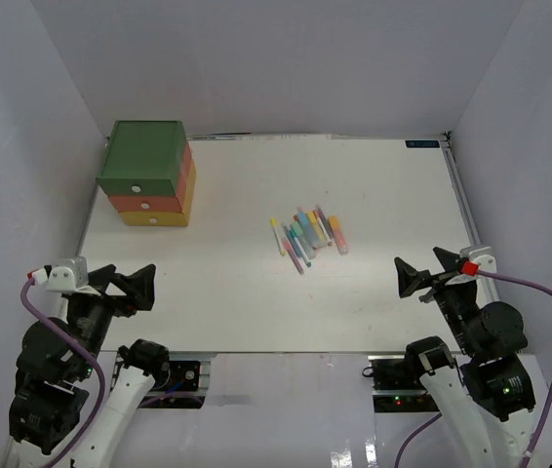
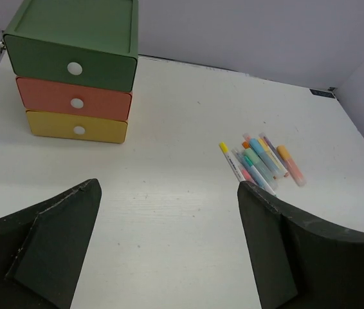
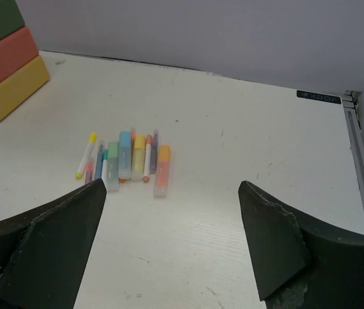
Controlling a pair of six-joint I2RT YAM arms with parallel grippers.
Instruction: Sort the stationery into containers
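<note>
Several pens and markers lie in a loose cluster at the middle of the table. Among them are an orange-capped marker at the right end, a blue-capped marker, and a thin yellow-capped pen at the left end. A stack of three closed drawers stands at the back left: green on top, red in the middle, yellow at the bottom, each with a white knob. My left gripper is open and empty over the front left. Over the front right, my right gripper is open, also empty.
White table surface is bare around the pens, between the drawers and the right side. Grey walls enclose the back and both sides. A small black label lies at the back right corner beside a metal rail.
</note>
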